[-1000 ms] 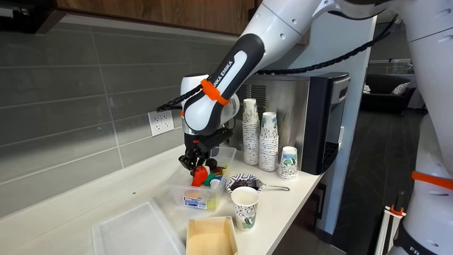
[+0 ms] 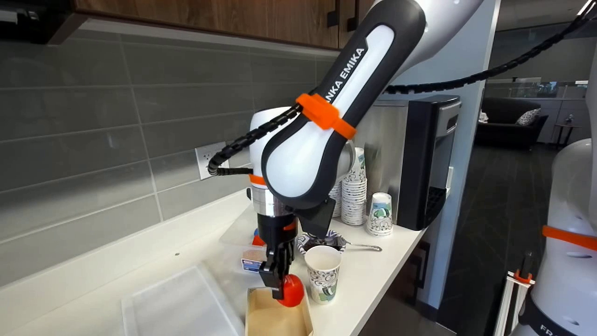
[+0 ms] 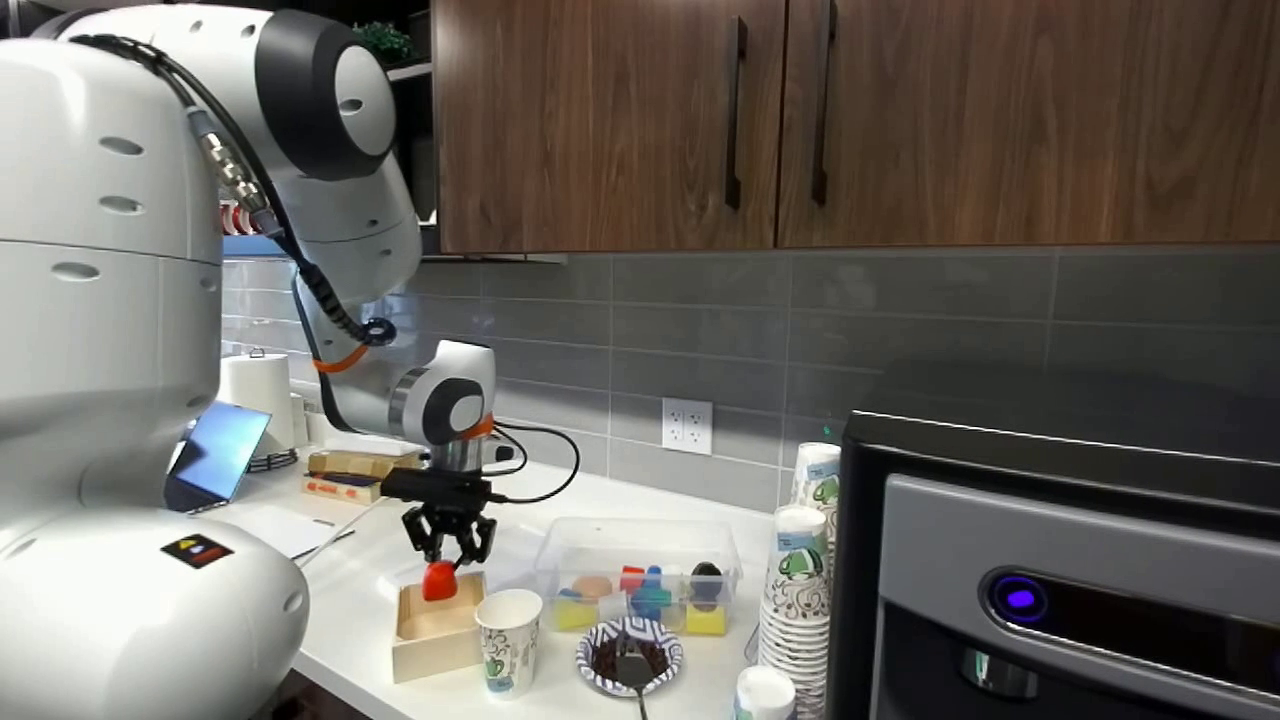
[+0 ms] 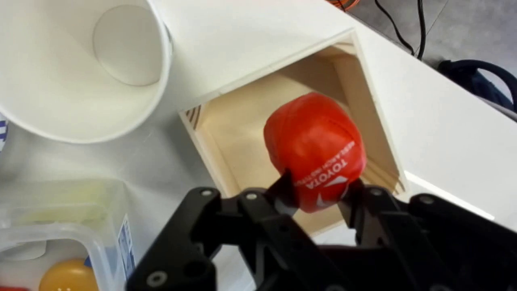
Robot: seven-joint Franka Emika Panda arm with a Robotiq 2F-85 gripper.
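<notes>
A red ball-like object [image 4: 317, 145] with white Toyota lettering is held at the tips of my gripper, which is shut on it. Beneath it in the wrist view lies a wooden box [image 4: 232, 126], open at the top, its visible floor bare. Exterior view 2 has the red object [image 3: 439, 581] over the box [image 3: 420, 656], near its rim height; whether they touch I cannot tell. From the other side, my gripper [image 2: 282, 283] points down with the red object [image 2: 291, 290] above the box [image 2: 280, 316].
A paper cup [image 3: 509, 648] stands close beside the box. Behind are a clear bin [image 3: 636, 546] of colourful items and a patterned bowl [image 3: 588, 654] with a utensil. Stacked cups [image 2: 353, 196] stand near the dispenser. A translucent lid [image 2: 179, 302] lies on the counter.
The arm has carried the red object from over the clear bin towards the counter's front, above the wooden box. The box, cup and bowl have stayed in place.
</notes>
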